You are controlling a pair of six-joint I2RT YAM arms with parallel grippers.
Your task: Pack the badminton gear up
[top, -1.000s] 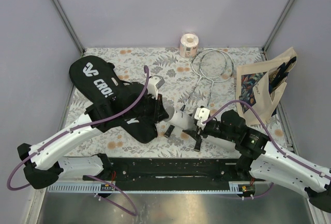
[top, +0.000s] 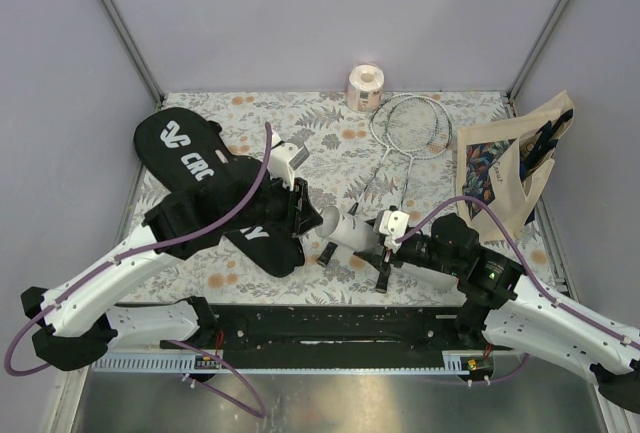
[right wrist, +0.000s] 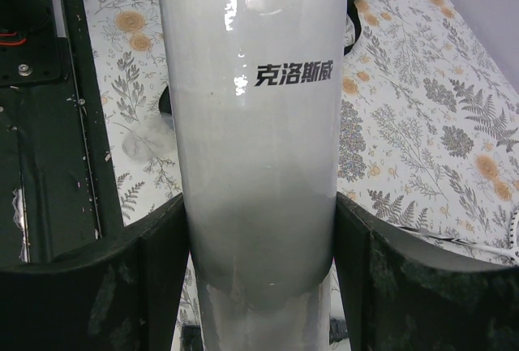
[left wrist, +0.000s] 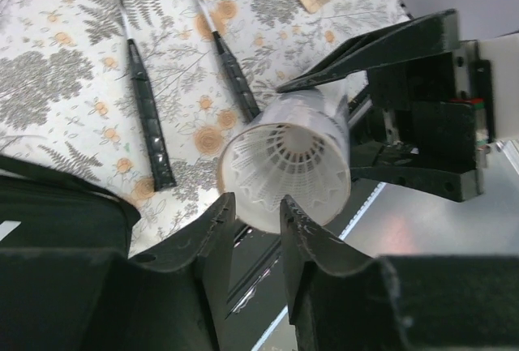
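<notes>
A white shuttlecock tube [top: 350, 231] hangs tilted over the front of the cloth, with my right gripper shut around its body. Its round mouth faces the left arm, and the ribbed skirt of a shuttlecock [left wrist: 293, 152] shows inside. Just before that mouth, my left gripper has its fingers apart, nothing between them. Two rackets [top: 416, 127] lie with heads overlapping at the back, black handles [left wrist: 151, 124] towards the front. The black racket bag [top: 180, 148] lies flat on the left, partly covered by the left arm.
At the right stands a beige tote bag [top: 503, 168] with dark items in its opening. A pinkish-white roll [top: 365, 88] stands by the back wall. Something clear and rounded [right wrist: 148, 139] rests on the cloth near its front edge. Patterned cloth [top: 325, 143] is bare at centre back.
The left arm has shifted slightly to the left, its fingertips still close to the tube's mouth. The right arm and tube have hardly moved; the bag and rackets lie as before.
</notes>
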